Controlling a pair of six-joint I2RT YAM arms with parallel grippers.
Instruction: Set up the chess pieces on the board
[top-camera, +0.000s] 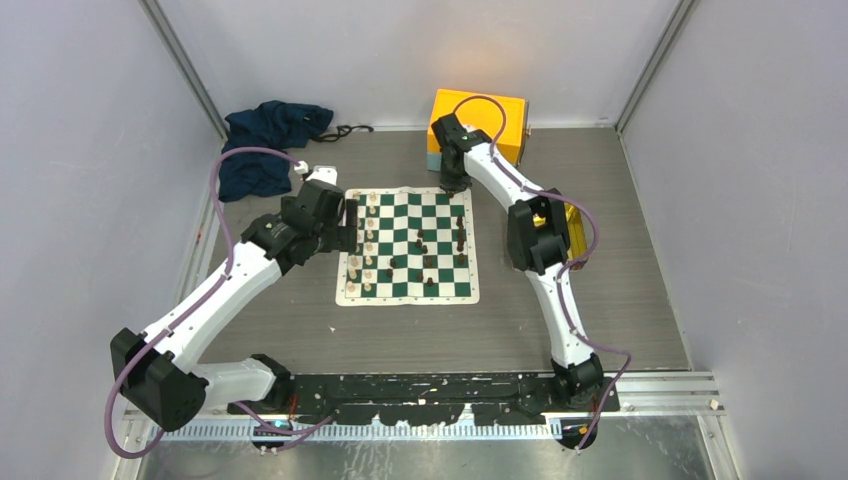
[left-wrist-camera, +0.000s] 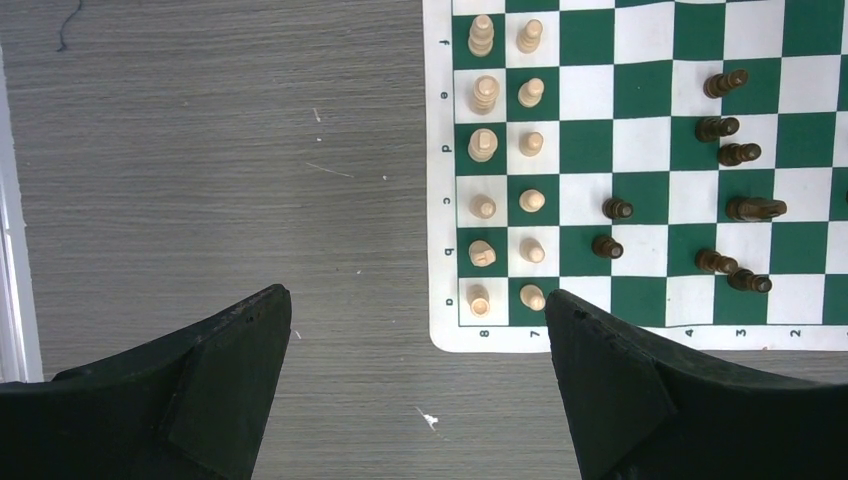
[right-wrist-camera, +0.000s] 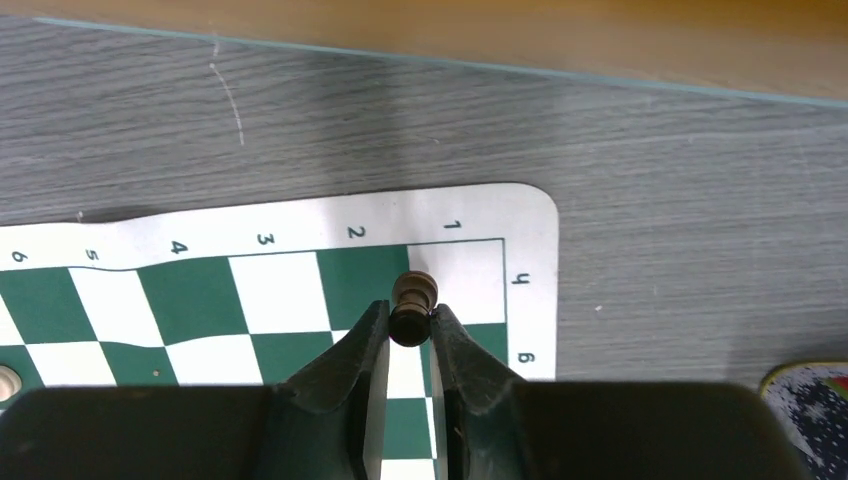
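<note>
A chessboard lies mid-table, white pieces standing in two columns along its left side and dark pieces scattered over its middle and right. My right gripper is shut on a dark piece over the board's far right corner, near the squares labelled 1 and 2; whether it touches the board I cannot tell. My left gripper hangs above the board's left edge, its fingers wide open with nothing between them.
A yellow box stands behind the board. A yellow container sits to the right, partly under the right arm. A dark cloth lies at the back left. The front of the table is clear.
</note>
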